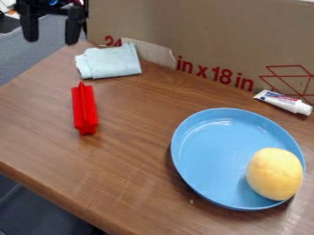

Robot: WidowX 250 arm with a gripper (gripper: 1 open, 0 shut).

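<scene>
My gripper [51, 27] hangs at the top left, partly cut off by the frame, its two dark fingers apart with nothing visible between them. Below it on the wooden table lies a long red object [84, 115], and a folded pale cloth [108, 62] is just right of the gripper. A light blue plate [215, 156] holds a yellow round object [274, 173] on its right side. A toothpaste tube [284, 102] lies behind the plate at the right.
A cardboard box [208, 37] stands along the back of the table. The table's front edge runs across the lower left. The middle of the table [141, 119] is clear.
</scene>
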